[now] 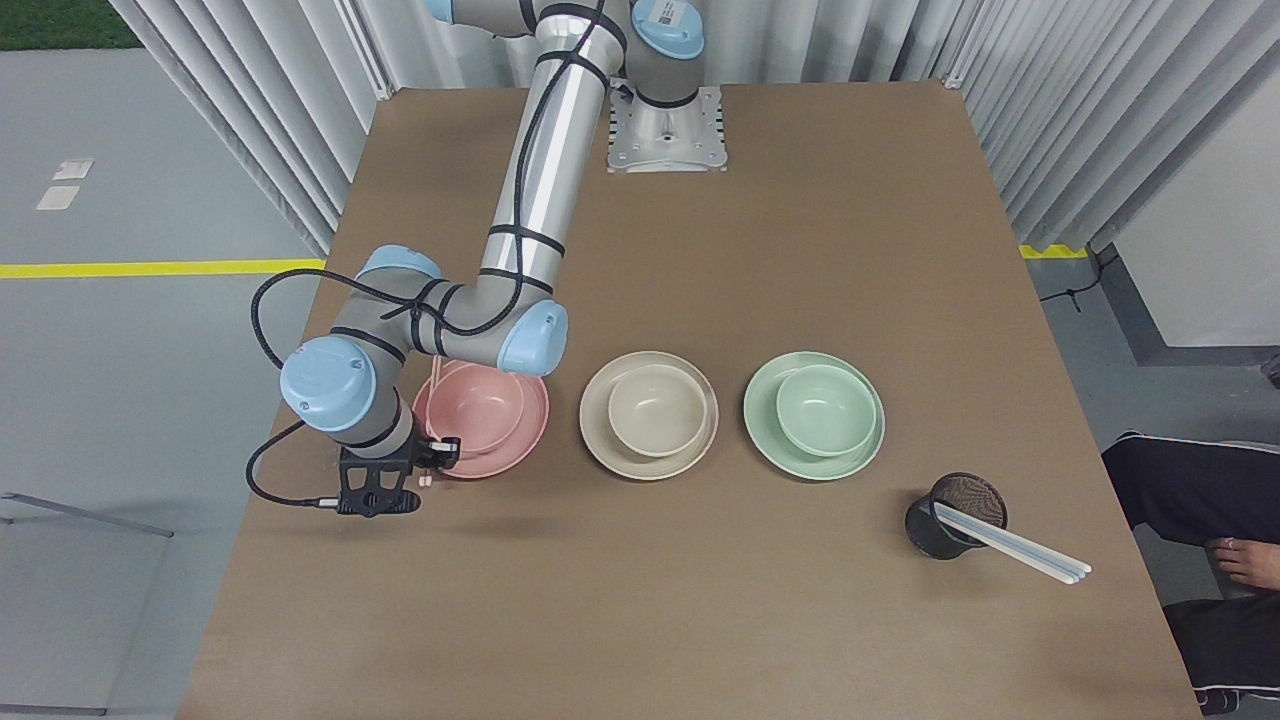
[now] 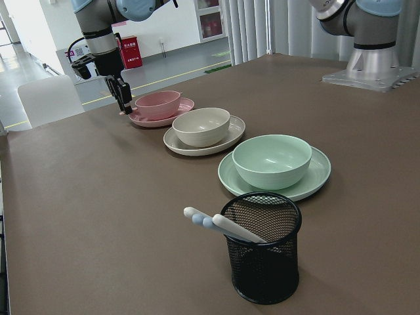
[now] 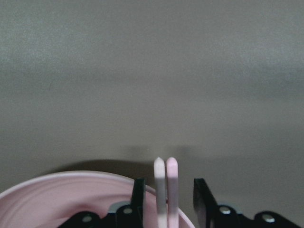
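Note:
My gripper hangs low at the left, over the near rim of a pink plate (image 1: 523, 438) holding a pink bowl (image 1: 471, 408). The wrist view shows it open around a whitish and a pink chopstick (image 3: 172, 190) lying on the pink dish, a gap on each side of them. To the right stand a cream bowl (image 1: 657, 410) on a cream plate (image 1: 606, 450) and a green bowl (image 1: 825, 410) on a green plate (image 1: 774, 450).
A black mesh cup (image 2: 266, 275) with several white and pale blue chopsticks (image 1: 1020, 546) stands at the front right. The arm's base (image 1: 666, 144) is at the back. The near table (image 1: 672, 600) is otherwise clear.

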